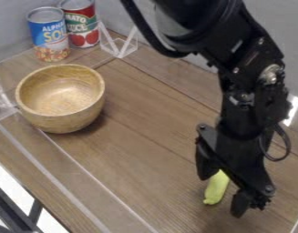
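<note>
My black gripper (221, 189) is low over the wooden table at the right, its fingers spread on either side of a pale yellow-green elongated object (216, 191), which lies on the wood. Whether the fingers touch it I cannot tell. A wooden bowl (60, 98) stands at the left, well apart from the gripper.
An alphabet soup can (50, 35) and a red tomato can (82, 22) stand at the back left, beside a clear plastic stand. A grey wall lines the back. The middle of the table (138, 127) is clear. The table's edge is at lower left.
</note>
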